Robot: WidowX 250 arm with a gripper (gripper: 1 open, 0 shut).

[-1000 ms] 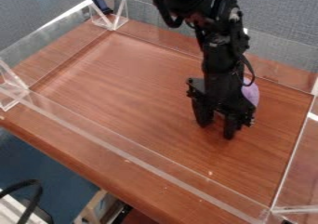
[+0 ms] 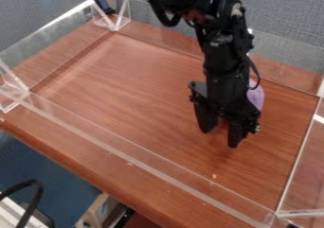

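Observation:
The black robot arm comes down from the top centre, with its gripper (image 2: 223, 128) low over the right part of the wooden table. A light purple object (image 2: 255, 98) is behind the gripper on the right, mostly hidden by it. I cannot tell whether the gripper touches or holds it, or how far its fingers are apart.
Clear plastic walls (image 2: 26, 57) edge the table, lower along the front. The left and middle of the table are bare. A dark cable (image 2: 23, 189) and white item lie outside at the bottom left.
The gripper is now a little lower in view than it was a second ago.

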